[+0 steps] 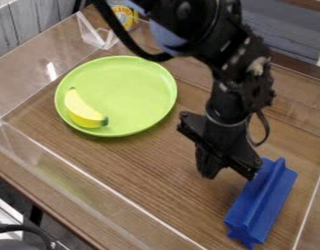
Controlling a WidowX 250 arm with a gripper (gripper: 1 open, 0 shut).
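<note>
My black gripper (228, 156) hangs low over the wooden table, shut, with nothing seen between its fingers. It is at the upper left end of a blue block-like object (260, 205) on the table's right side; whether it touches that object I cannot tell. A green plate (130, 83) lies at the upper left with a yellow banana (85, 109) on its left part.
Clear plastic walls line the table's left and front edges. A yellow object (117, 18) is at the back left, beyond the plate. Bare wood (137, 176) fills the front middle.
</note>
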